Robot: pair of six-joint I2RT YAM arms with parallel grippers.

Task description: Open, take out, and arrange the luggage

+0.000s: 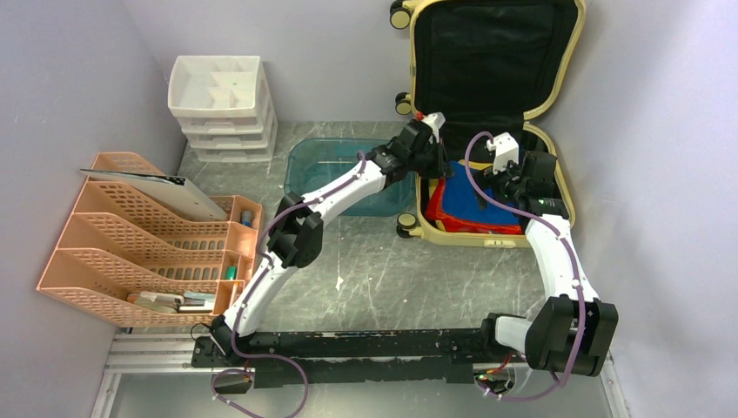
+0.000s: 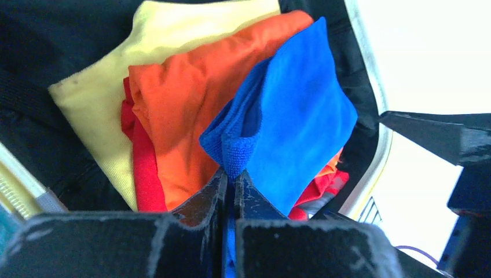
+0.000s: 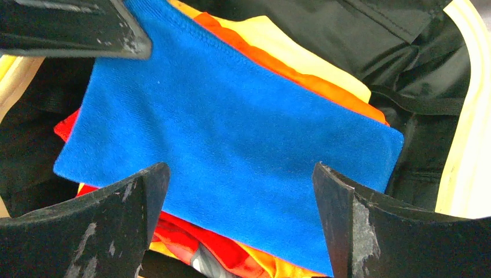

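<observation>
The yellow suitcase [image 1: 466,239] lies with its lid raised and folded cloths stacked inside. On top is a blue cloth [image 3: 249,150]; red, orange and yellow cloths [image 2: 173,110] show beneath it. My left gripper is shut on the blue cloth, pinching a fold that stands up between its fingertips. Over the right side of the suitcase, my right gripper stands open. The blue cloth shows in the space between its fingers, not gripped by them.
Left of the suitcase sits a clear teal bin [image 1: 300,174]. White drawers [image 1: 218,113] stand at the back, and an orange organizer [image 1: 148,218] holds small items at the left. Grey floor in front of the suitcase is clear [image 1: 409,287].
</observation>
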